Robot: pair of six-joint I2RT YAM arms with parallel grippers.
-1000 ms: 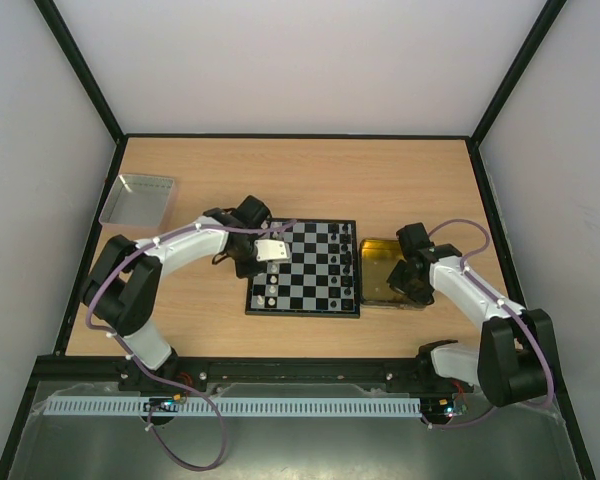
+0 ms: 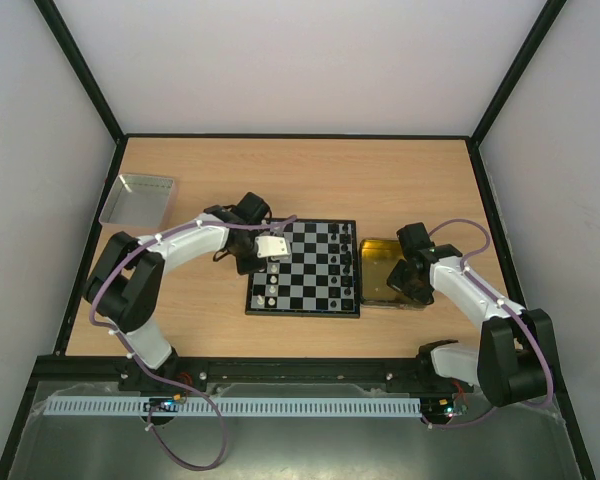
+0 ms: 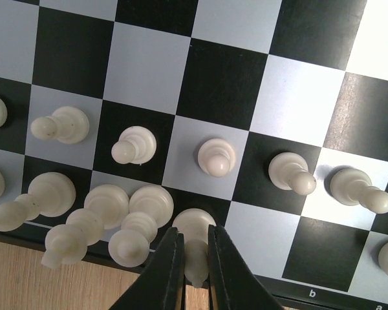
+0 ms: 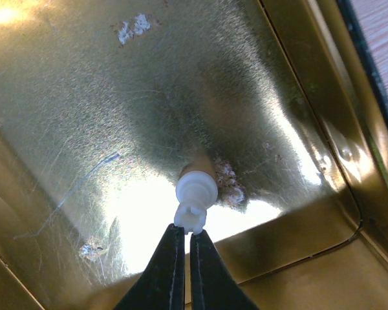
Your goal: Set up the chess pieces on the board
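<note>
A white bishop (image 3: pixel 195 258) is held between the fingers of my left gripper, its base over a dark square on the board's edge row, close beside the white queen (image 3: pixel 130 248). The white king (image 3: pixel 68 242) stands on the queen's other side. White pawns (image 3: pixel 217 157), line the row in front. In the right wrist view a white rook (image 4: pixel 195 194) stands in the gold tray (image 4: pixel 174 97). My right gripper is shut with nothing between its fingers; the rook is outside them, just past the tips.
Black pieces (image 2: pixel 346 265) fill the right side of the chessboard (image 2: pixel 305 267), whose middle is empty. Beside the board lies the gold tray. A silver tray (image 2: pixel 140 200) sits at the far left. The back of the table (image 2: pixel 320 175) is free.
The left gripper has shifted slightly along the edge row toward the queen, still with the bishop. My right gripper has gone from open to shut, the rook staying in the tray. Its fingers came together just short of the white rook and missed it.
</note>
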